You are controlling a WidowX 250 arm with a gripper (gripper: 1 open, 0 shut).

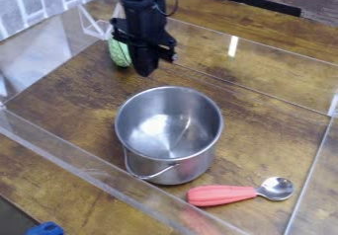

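Observation:
My black gripper (145, 53) hangs in the upper middle of the camera view, above and behind a steel pot (169, 130); whether its fingers are open or shut is hard to tell. A pale green object (119, 53) is partly hidden behind the gripper, at its left. The pot stands in the middle, with a wire handle at its front. A spoon with a pink handle (222, 194) lies at the front right.
Clear plastic walls edge the wooden surface (264, 91) on several sides. The board is bare to the right of the gripper and left of the pot. A blue object (45, 229) sits at the bottom left corner.

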